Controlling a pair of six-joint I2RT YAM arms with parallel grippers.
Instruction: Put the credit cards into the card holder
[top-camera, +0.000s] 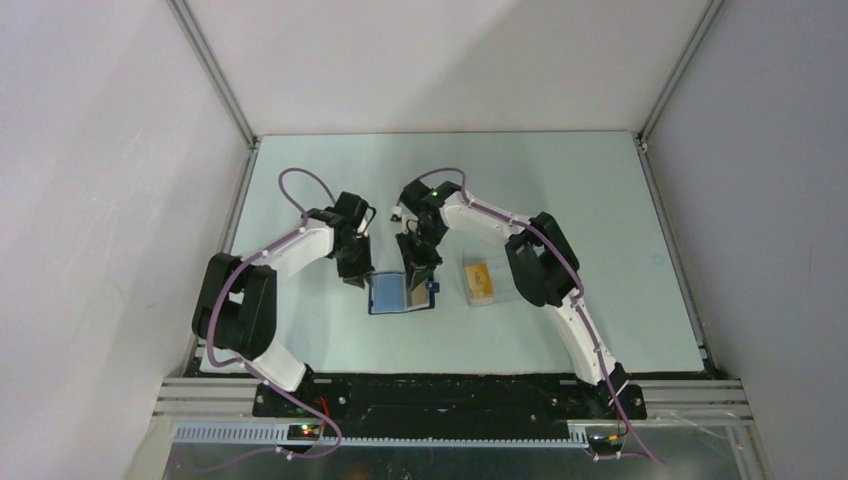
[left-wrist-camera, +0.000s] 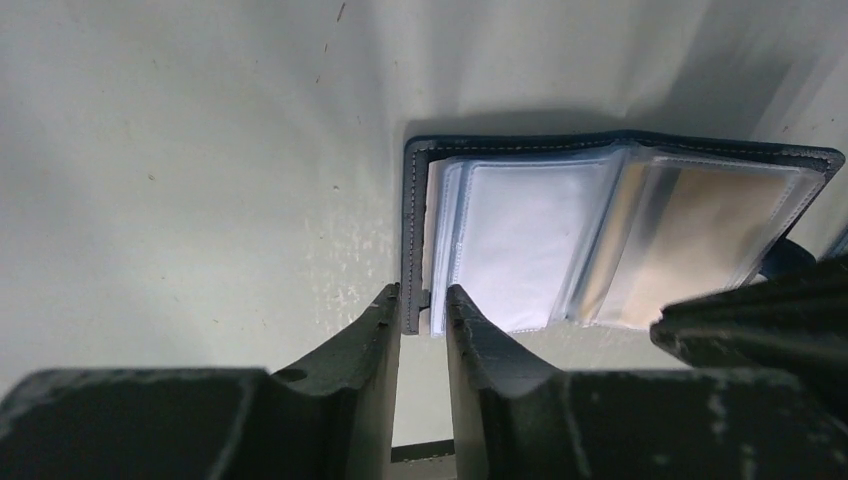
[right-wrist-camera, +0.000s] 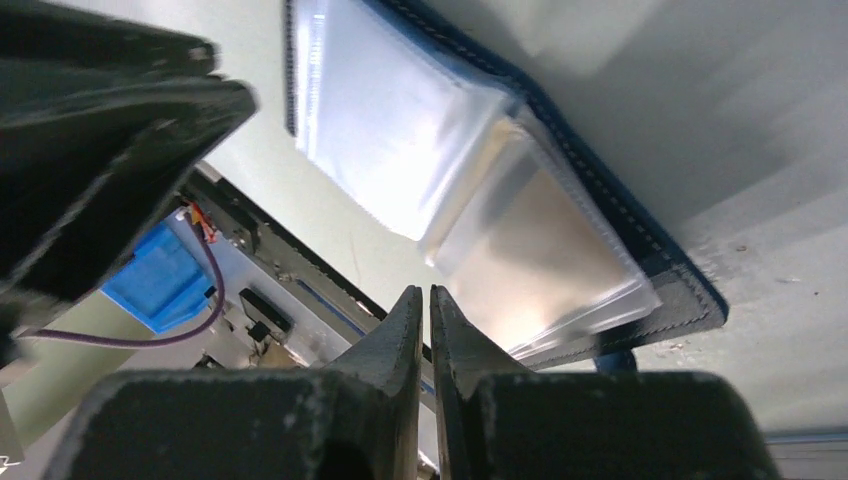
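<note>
The open card holder (top-camera: 388, 292) lies mid-table, dark blue cover with clear sleeves, white on the left and tan on the right (left-wrist-camera: 710, 230). My left gripper hangs at the holder's left edge, its fingertips apart with nothing seen between them. My right gripper is over the tan sleeves (right-wrist-camera: 530, 250); its fingertips show only a narrow gap, with no card visible between them. In the right wrist view the left gripper's dark body fills the upper left.
A clear container (top-camera: 505, 290) with a yellow card stack (top-camera: 478, 280) lies right of the holder, partly under the right arm. The table's back and front strips are clear.
</note>
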